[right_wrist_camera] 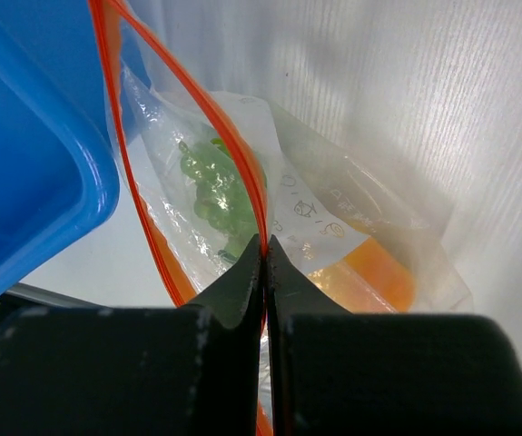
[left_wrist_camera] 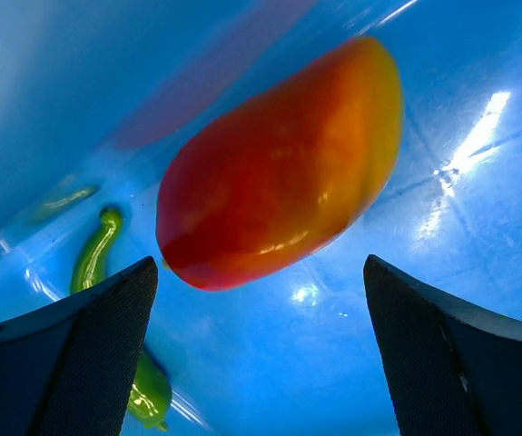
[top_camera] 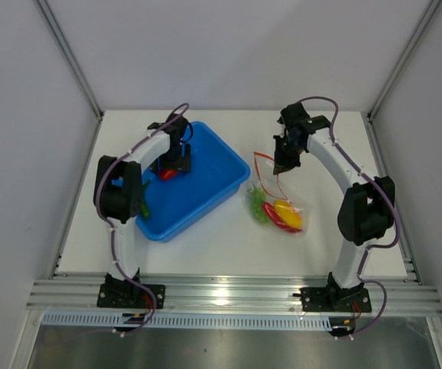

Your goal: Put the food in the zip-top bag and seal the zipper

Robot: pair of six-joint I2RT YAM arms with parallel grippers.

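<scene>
In the left wrist view a red-orange mango-like fruit point(left_wrist_camera: 283, 168) lies on the floor of the blue bin point(top_camera: 205, 201), close to its wall. Above it my left gripper is open, its fingers apart and not touching the fruit. A green pepper point(left_wrist_camera: 150, 392) lies beside it. The clear zip top bag point(right_wrist_camera: 320, 177) has an orange-edged mouth, spread into a loop. My right gripper is shut on one orange edge of that mouth. Inside the bag are green grapes point(top_camera: 258, 204), a yellow item point(top_camera: 287, 213) and a red item point(top_camera: 280, 221).
Right of the bin, the bag rests on the white table point(top_camera: 205, 257), its mouth near the bin's corner. Clear table lies in front of the bin and bag. A metal rail point(top_camera: 228, 284) runs along the front edge.
</scene>
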